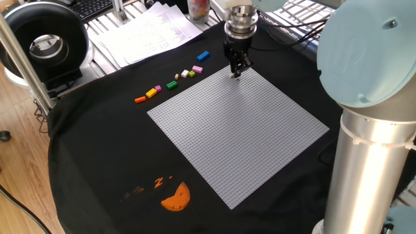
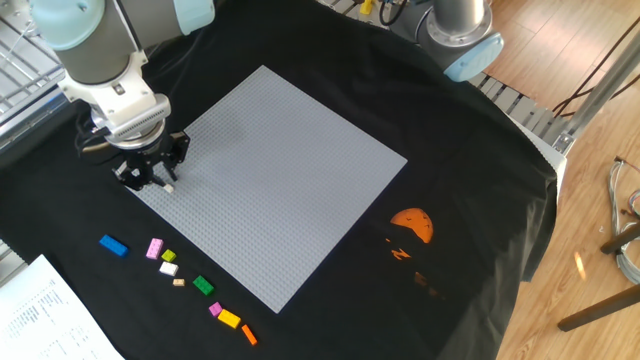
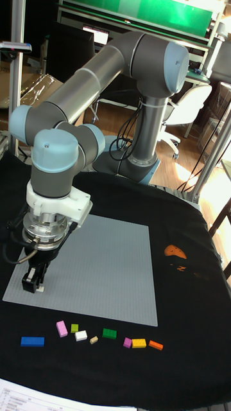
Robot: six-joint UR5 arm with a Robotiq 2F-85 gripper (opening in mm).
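Observation:
My gripper points down at one corner of the grey studded baseplate, close to its surface. A small pale patch shows at its fingertips; whether that is a piece or part of a finger, I cannot tell. The fingers are too small and dark to read. Off the plate's edge lie loose bricks: blue, pink, lime, white, tan, green, magenta, yellow and orange. The visible baseplate bears no bricks.
Black cloth covers the table, with an orange printed shape beside the plate. Paper sheets lie beyond the bricks. The arm's base stands at the plate's opposite side. Most space above the plate is clear.

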